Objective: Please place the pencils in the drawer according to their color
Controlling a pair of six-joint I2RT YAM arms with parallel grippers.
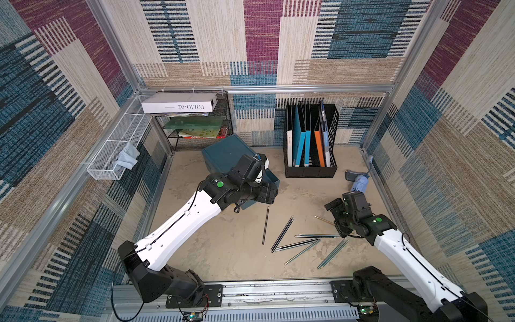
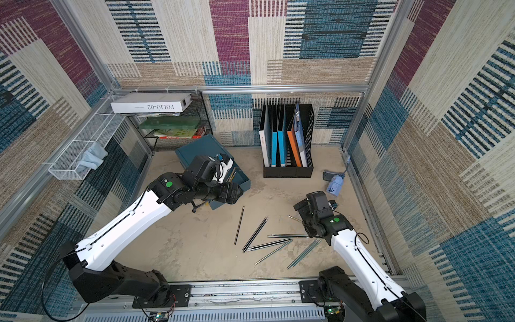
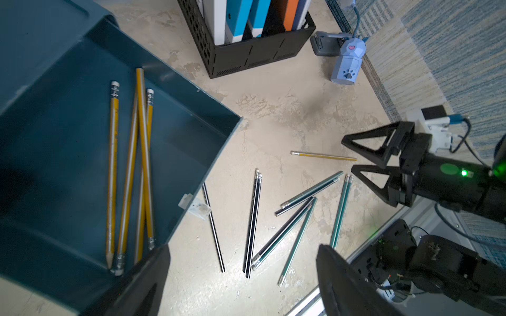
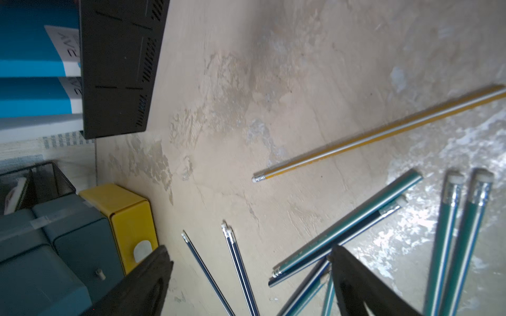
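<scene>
A blue-grey drawer box holds several yellow pencils; my left gripper hangs over its right side, open. My right gripper stands open on the right, near a lone yellow pencil lying on the table. Teal pencils and dark pencils lie scattered across the middle and front of the table, in several small groups and singly.
A black file holder with folders stands at the back; a pale blue object is at the right edge. A wire shelf and white basket are back left. The front left is clear.
</scene>
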